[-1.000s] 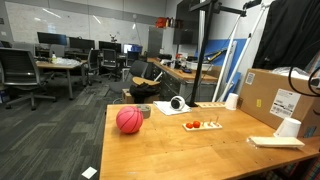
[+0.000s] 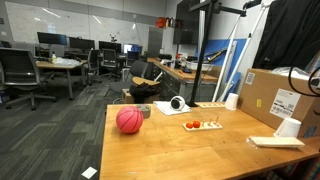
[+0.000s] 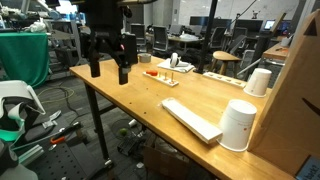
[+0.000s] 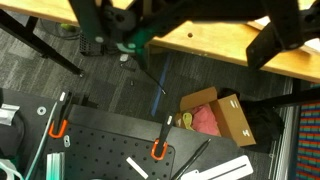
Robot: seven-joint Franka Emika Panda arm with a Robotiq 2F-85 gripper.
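Observation:
My gripper (image 3: pixel 110 72) hangs near the table's edge in exterior view 2, its two dark fingers apart and nothing visible between them. In the wrist view its blurred dark fingers (image 4: pixel 272 42) stand wide apart near the top. A white holder (image 2: pixel 202 126) on the table carries small red pieces and thin upright pegs. Toward the table's right end lies a long white block (image 3: pixel 191 120), beside an upside-down white cup (image 3: pixel 237 126). A red ball (image 2: pixel 129 120) rests at the table's left side.
White headphones (image 2: pixel 178 102) lie at the back. A large cardboard box (image 2: pixel 280 101) stands beyond the cup. Another white cup (image 3: pixel 257 82) is farther back. Below the table edge, the wrist view shows a perforated dark plate (image 4: pixel 108 150) with tools and an open carton (image 4: pixel 217 117). Mid-table is clear.

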